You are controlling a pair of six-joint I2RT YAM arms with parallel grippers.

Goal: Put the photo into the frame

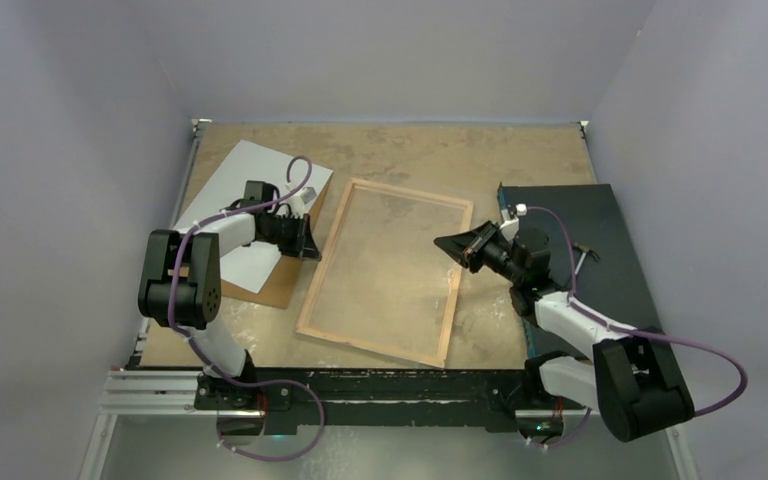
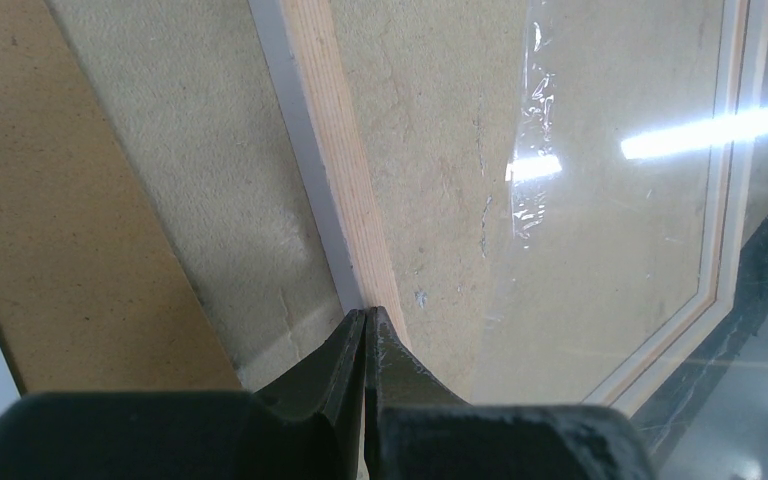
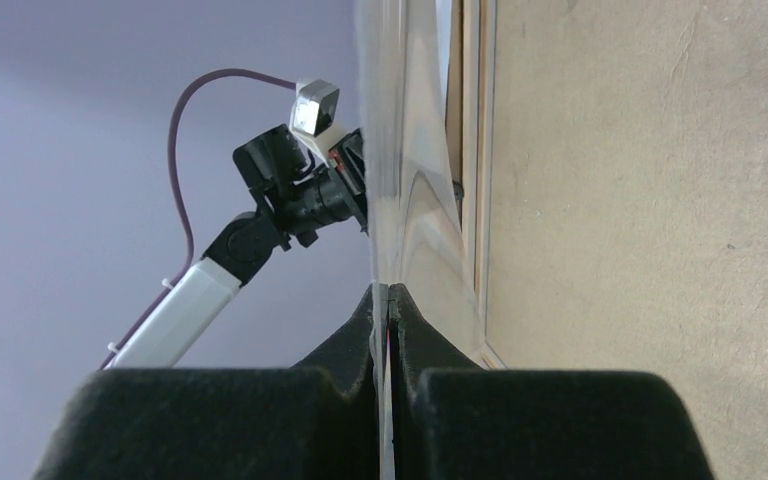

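Note:
The wooden frame [image 1: 329,244] lies flat in the middle of the table, slightly turned. At its left rail [image 2: 345,150] my left gripper is shut, with nothing showing between its fingers. My right gripper [image 1: 437,241] is above the frame's right side, shut on a thin clear sheet [image 3: 388,150] that stands edge-on between its fingertips. In the left wrist view the clear sheet [image 2: 610,240] shows glare over the frame's inside, its near edge crinkled with light. No printed picture can be made out in any view.
Left of the frame, a white sheet [image 1: 245,165] lies on a brown board [image 1: 278,288], partly under my left arm. A dark panel [image 1: 615,270] with a small tool [image 1: 582,258] is at the right. Bare table stretches behind the frame.

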